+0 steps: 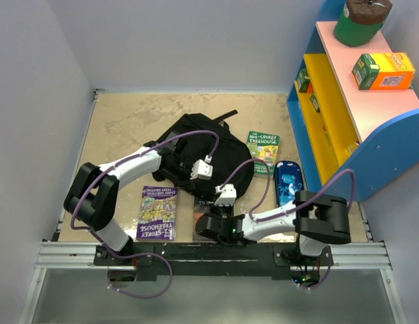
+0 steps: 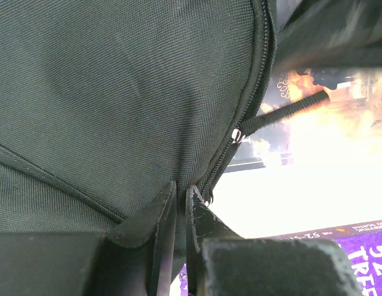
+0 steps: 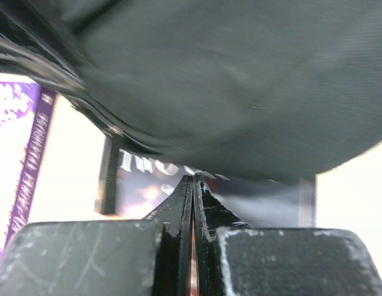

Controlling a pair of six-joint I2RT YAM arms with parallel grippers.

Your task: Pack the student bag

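Observation:
A black bag lies mid-table. My left gripper is shut on the bag's fabric beside a zipper. At the bag's front edge, my right gripper is shut with nothing visible between its fingers, over a dark book partly covered by the bag. A purple Treehouse book lies front left. A green Treehouse book and a blue case lie to the bag's right.
A shelf unit stands at the right, with boxes and a green-brown container on top. The table's back left is clear.

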